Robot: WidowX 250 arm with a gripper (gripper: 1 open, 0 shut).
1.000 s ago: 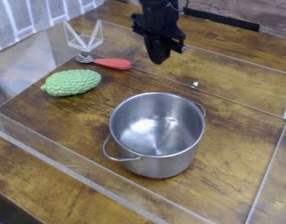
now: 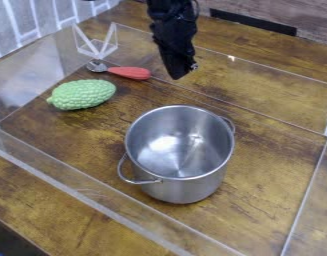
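Note:
The black gripper [image 2: 179,68] hangs at the upper middle, above the back of the wooden board, shut with nothing visible between its fingers. A red-handled spoon [image 2: 128,73] lies just left of it, its metal head toward the left. A green bumpy corn-like object [image 2: 80,94] rests at the left. A large steel pot [image 2: 179,160] with side handles stands at the front middle, empty.
Clear plastic walls [image 2: 279,230] border the wooden surface [image 2: 273,120]. A white angular piece [image 2: 96,50] is at the back left. The right side is clear.
The gripper has shifted a little left and down toward the spoon. The objects on the board have not moved.

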